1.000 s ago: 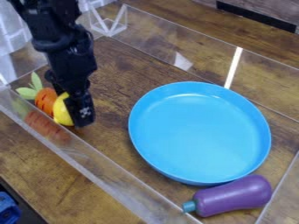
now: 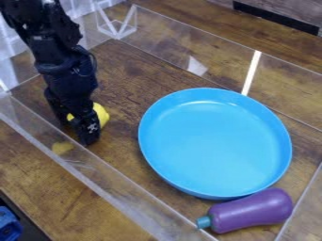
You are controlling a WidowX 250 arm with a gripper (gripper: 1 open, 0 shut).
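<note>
My black gripper (image 2: 75,113) reaches down at the left of the camera view, over a yellow object (image 2: 98,116) on the wooden floor inside a clear-walled bin. The fingers hang around and in front of the yellow object, hiding much of it; I cannot see clearly whether it is between them. An orange carrot, seen earlier, is hidden behind the arm.
A large blue plate (image 2: 214,141) fills the right of the bin. A purple eggplant (image 2: 246,211) lies at the lower right. A blue item (image 2: 7,226) sits at the lower left corner. The wood at the top middle is clear.
The gripper has come down lower over the yellow object, which has shifted slightly right from where it was a second ago. The carrot has become hidden.
</note>
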